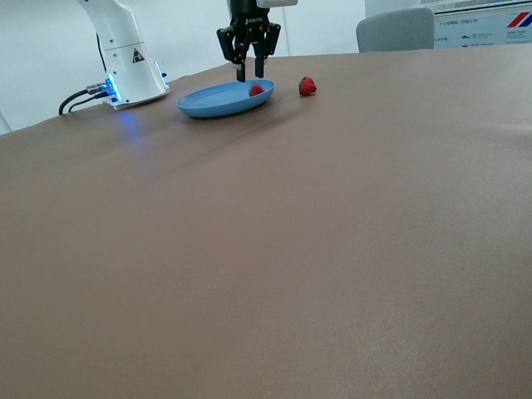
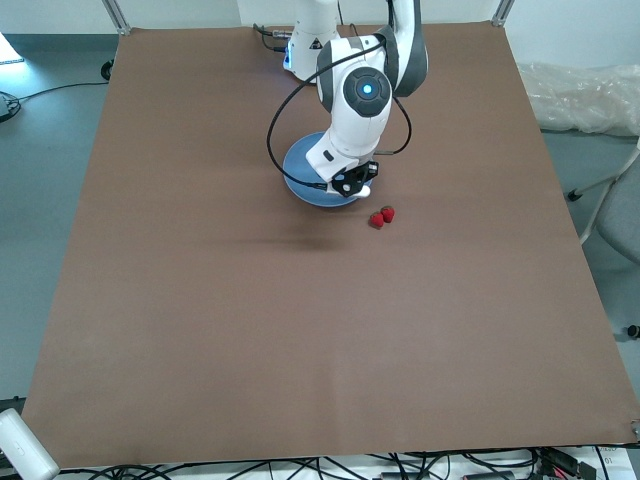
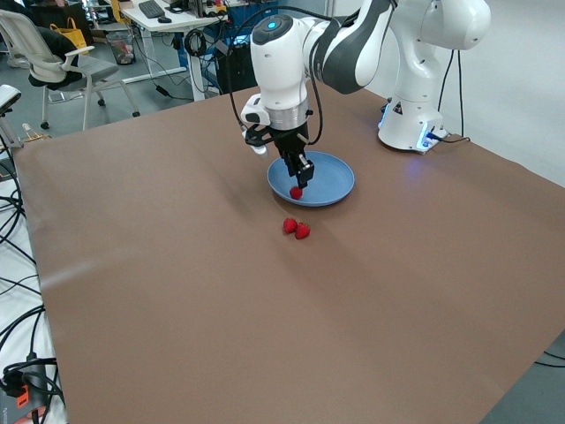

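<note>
My gripper (image 1: 249,70) hangs just above the blue plate (image 3: 327,184), fingers apart; a red strawberry (image 3: 296,193) lies on the plate beneath them, in the top and right views. Two more strawberries lie on the brown table close outside the plate, one (image 2: 376,220) beside the other, also seen in the right view (image 3: 303,230). In the left view my arm hides the strawberry on the plate.
The brown table (image 2: 320,330) is clear across its front and sides. The arm's white base stands behind the plate with cables. A grey chair (image 2: 620,210) stands beyond the right edge in the left view.
</note>
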